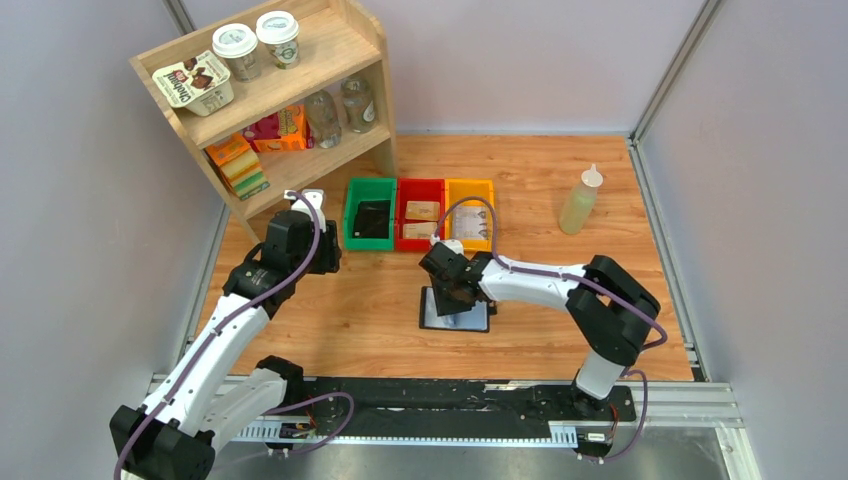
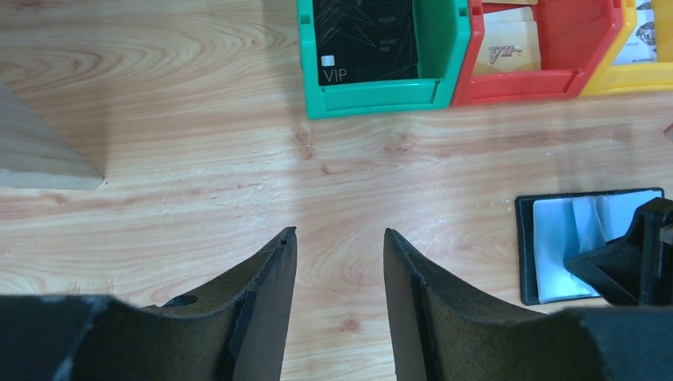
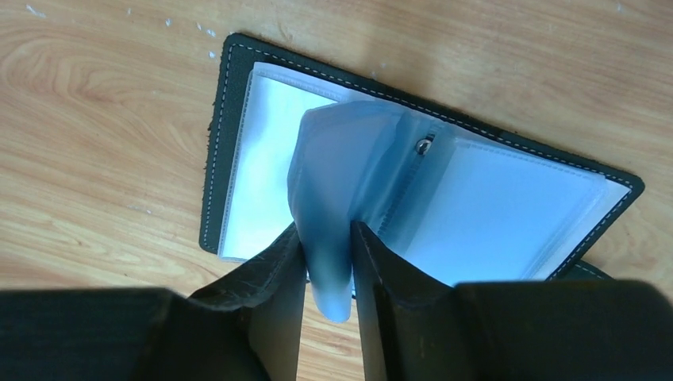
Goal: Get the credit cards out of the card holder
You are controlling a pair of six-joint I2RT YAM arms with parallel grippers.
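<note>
The card holder (image 3: 508, 210) lies open on the wooden table, a black stitched cover with clear plastic sleeves inside. My right gripper is shut on one bent plastic sleeve (image 3: 337, 171), which bulges up between its fingers. No card shows in the visible sleeves. A black VIP card (image 2: 367, 40) lies in the green bin (image 2: 373, 97). Pale gold cards (image 2: 508, 48) are in the red bin (image 2: 520, 86), and whitish cards (image 1: 469, 222) in the yellow bin (image 1: 470, 188). Left of the holder, my left gripper stands open above bare table, with nothing between its fingers.
A wooden shelf (image 1: 330, 45) with cups, bottles and boxes rises at the back left. Toward the right rear stands a squeeze bottle (image 1: 579, 203). The table between the left gripper and the holder is clear.
</note>
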